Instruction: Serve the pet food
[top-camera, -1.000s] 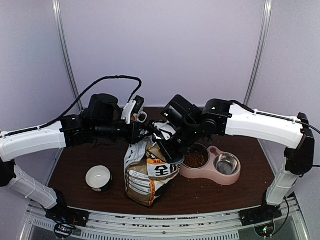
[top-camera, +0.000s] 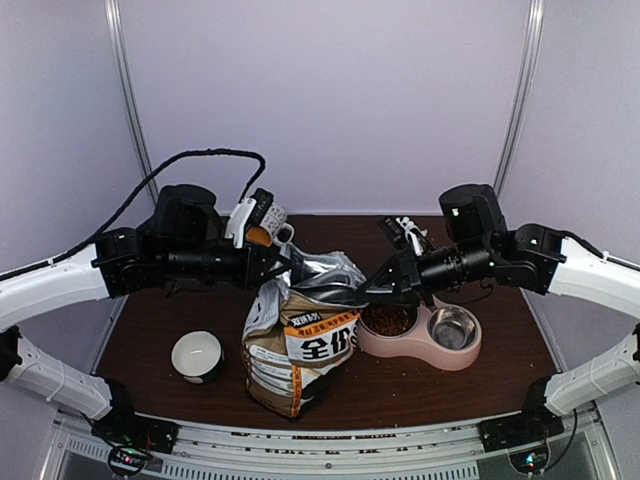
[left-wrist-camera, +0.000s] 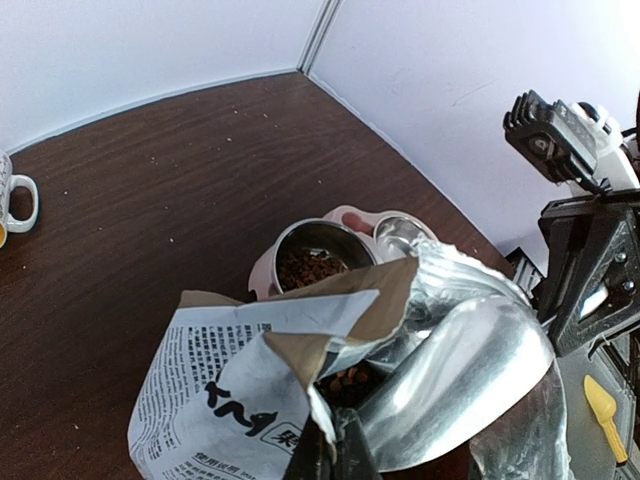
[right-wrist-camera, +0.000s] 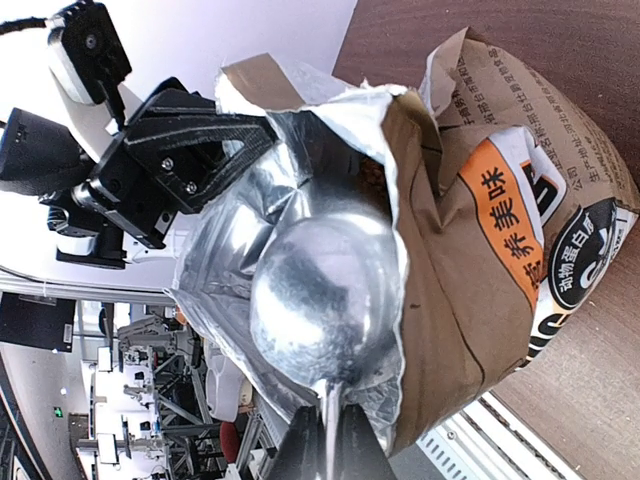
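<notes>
An open pet food bag (top-camera: 300, 360) stands in the middle of the table, silver lining facing up. My left gripper (top-camera: 275, 265) is shut at its top edge, pinching the bag's rim (left-wrist-camera: 320, 400). My right gripper (top-camera: 365, 292) is shut on a metal scoop (right-wrist-camera: 325, 300), whose bowl lies in the bag's mouth, with kibble (left-wrist-camera: 350, 380) visible deeper inside. Behind the bag's right side is a pink double bowl (top-camera: 420, 355), one compartment holding kibble (top-camera: 390, 322), the other (top-camera: 452, 330) steel, with no kibble visible.
A white bowl (top-camera: 197, 355) sits on the left of the table. Mugs (top-camera: 275, 222) stand at the back, behind the left arm. The back right of the table (top-camera: 330, 230) is clear.
My right arm has drawn back to the right, showing more of the bag's top and the scoop's area. My left gripper has shifted slightly left.
</notes>
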